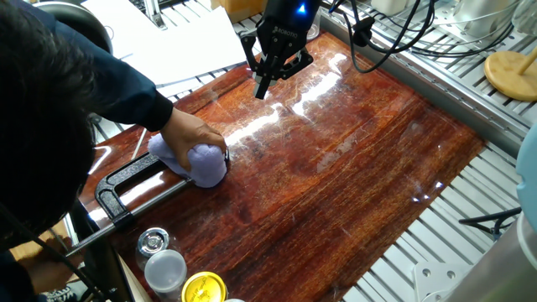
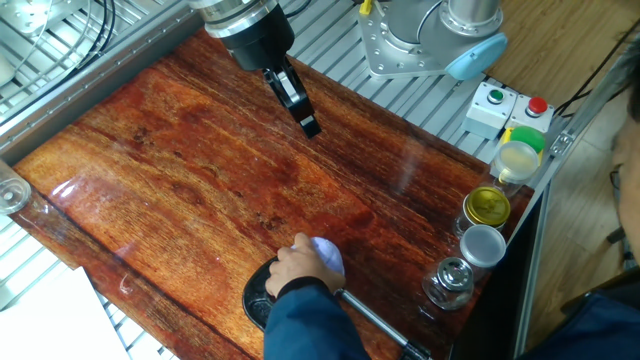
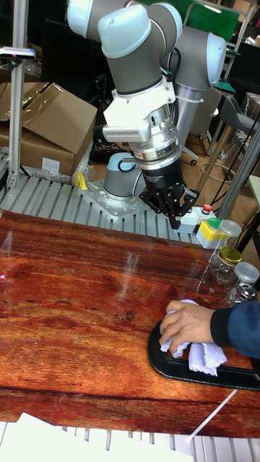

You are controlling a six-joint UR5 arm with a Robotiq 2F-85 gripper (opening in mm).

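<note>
My gripper hangs over the board, away from the person's hand. Its black fingers come together at the tips, and nothing shows between them. In exterior view 2 the gripper points down above the board's robot-side edge; in exterior view 3 the gripper appears with its knuckles spread and tips meeting. A person's hand presses a lavender cloth over the end of a black clamp at the board's edge. Hand and cloth hide part of that clamp.
Several lidded jars, one with a yellow lid, stand near the clamp's bar. Metal rails edge the glossy wooden board, whose middle is clear. White paper lies behind it. A control box with a red button sits by the robot base.
</note>
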